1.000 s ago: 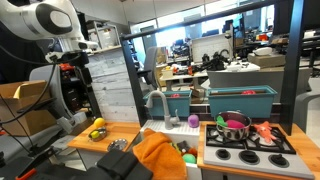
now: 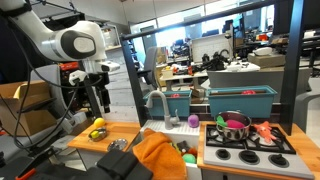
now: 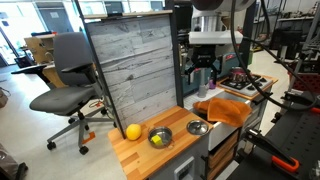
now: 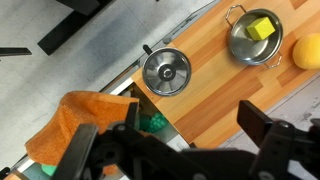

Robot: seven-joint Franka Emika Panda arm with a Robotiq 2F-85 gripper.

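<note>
My gripper is open and empty, hanging above the left end of the wooden counter in exterior view 1. Below it in the wrist view lies a round metal lid (image 4: 167, 72) with a dark knob. A small metal pot (image 4: 243, 50) stands towards the upper right, holding a yellow block (image 4: 261, 28). Beside that pot rests a yellow-orange ball (image 4: 307, 52). An orange cloth (image 4: 75, 125) lies crumpled across the sink, partly covering it, with something green (image 4: 152, 122) showing beside the cloth. None of these things touches the fingers.
To the right in exterior view 1 are a stove (image 2: 257, 157) and a larger pot (image 2: 233, 125) on it. A grey faucet (image 2: 158, 105) rises behind the sink. A dark workbench (image 2: 122, 164) is at the front. Bare wood surrounds the lid and small pot.
Since about a second ago the arm has swung right over the counter in exterior view 1, its gripper still above the surface. The objects on the counter have not visibly moved.
</note>
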